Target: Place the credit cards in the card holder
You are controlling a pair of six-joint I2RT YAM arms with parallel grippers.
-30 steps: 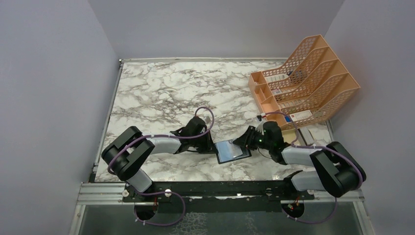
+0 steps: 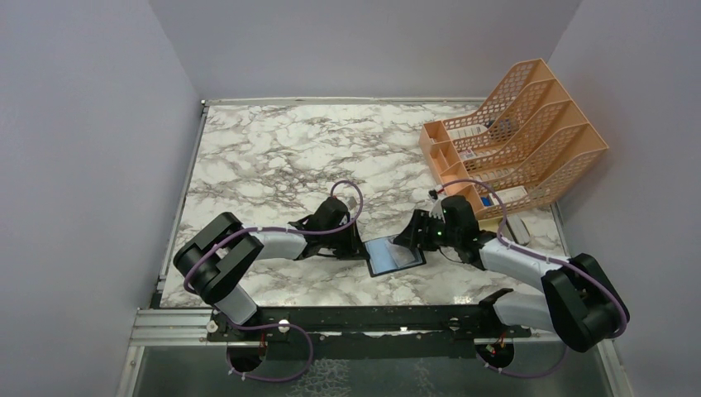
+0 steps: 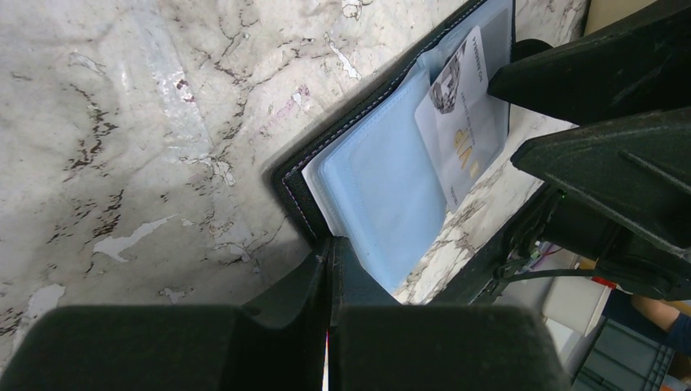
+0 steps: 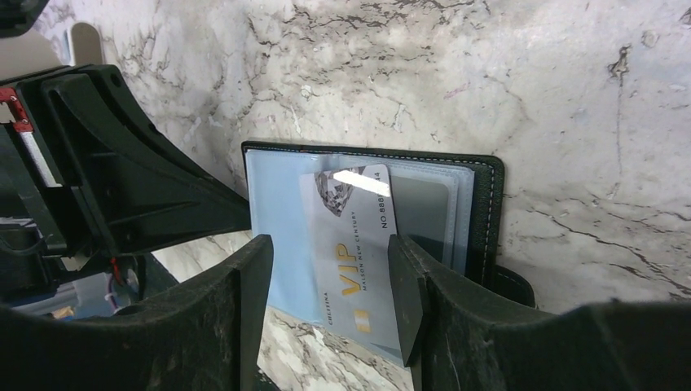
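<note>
The card holder [image 4: 482,212] lies open on the marble table, its pale blue sleeves facing up. A white VIP credit card [image 4: 352,244] rests aslant on the sleeves; how much of it sits inside a pocket I cannot tell. Over the card, my right gripper is open, with one finger at the card's long edge and nothing clamped. My left gripper is shut on the holder's corner edge at the other end. In the top view the holder [image 2: 382,256] lies between both grippers, the right one [image 2: 405,236] partly covering it.
An orange divided rack [image 2: 521,141] stands at the back right, holding several small items. Behind the arms, the marble table [image 2: 306,149] is mostly bare. The right wrist view also shows the dark left gripper fingers [image 4: 163,195] close beside the holder.
The left gripper stays at the holder's edge.
</note>
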